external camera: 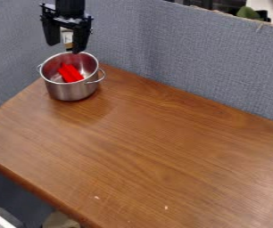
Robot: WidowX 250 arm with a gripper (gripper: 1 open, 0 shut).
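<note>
A steel pot [84,87] with side handles stands at the back left corner of the wooden table, and a red object [71,74] lies inside it. Above the pot, near the grey padded walls, hangs my black gripper [68,40]. It is open, and I see nothing held in it; a small pale shape shows behind or between its fingers, too small to make out.
The wooden table [163,151] is bare across its middle and right. Grey padded walls [199,53] border the back and left. The table's front-left edge drops to a dark floor.
</note>
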